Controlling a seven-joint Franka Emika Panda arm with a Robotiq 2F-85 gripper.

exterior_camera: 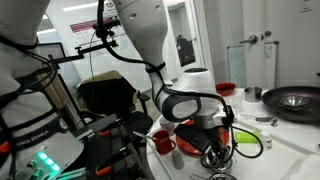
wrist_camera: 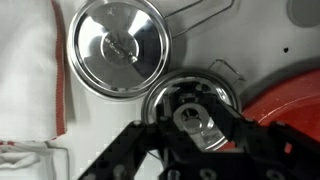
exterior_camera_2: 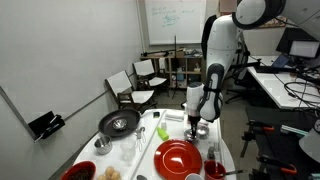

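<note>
In the wrist view, a round steel pot or lid (wrist_camera: 212, 133) with a wire handle lies beneath my gripper. Dark fingers and a dark round part partly cover it. Whether they grip anything is unclear. A second shiny steel lid (wrist_camera: 118, 45), also with a wire handle, lies beside it, to the upper left. From the first exterior view, my gripper (exterior_camera: 216, 154) points down at the steelware near the table's front edge. The gap between its fingers is too small to judge there.
A red plate (exterior_camera_2: 178, 158) lies close to the steelware. A red mug (exterior_camera: 163, 142) stands to the left in exterior view 1. The black pan (exterior_camera: 291, 101) and a green item (exterior_camera: 245, 137) are farther back. A white cloth (wrist_camera: 30, 70) borders the lids.
</note>
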